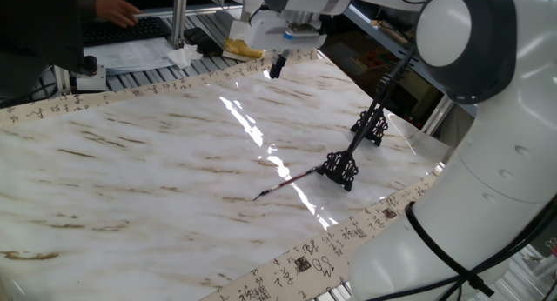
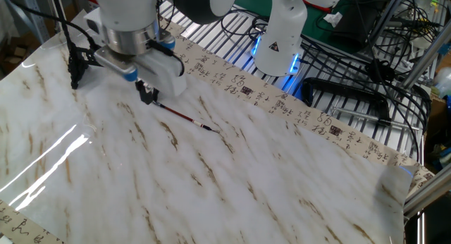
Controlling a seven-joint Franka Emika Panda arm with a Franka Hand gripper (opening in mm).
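Observation:
A thin dark-red brush (image 1: pixel 287 183) lies on the marble-patterned sheet, one end by the near foot of a black ornate stand (image 1: pixel 340 168). In the second exterior view the brush (image 2: pixel 184 117) runs down to the right from beside my gripper's black fingertips. My gripper (image 1: pixel 276 68) hangs pointing down near the sheet's far edge in the first view, apart from the brush there. In the second view the gripper (image 2: pixel 146 94) covers part of the sheet and perhaps the brush's end. Its fingers look like one dark block, so their opening is unclear.
The glossy sheet (image 1: pixel 122 197) is mostly bare, with a script-covered border. Beyond its far edge are a yellow object (image 1: pixel 243 50), a keyboard (image 1: pixel 126 31) and a person's hand (image 1: pixel 116 10). Another white robot part (image 2: pixel 278 43) with blue lights stands behind the border.

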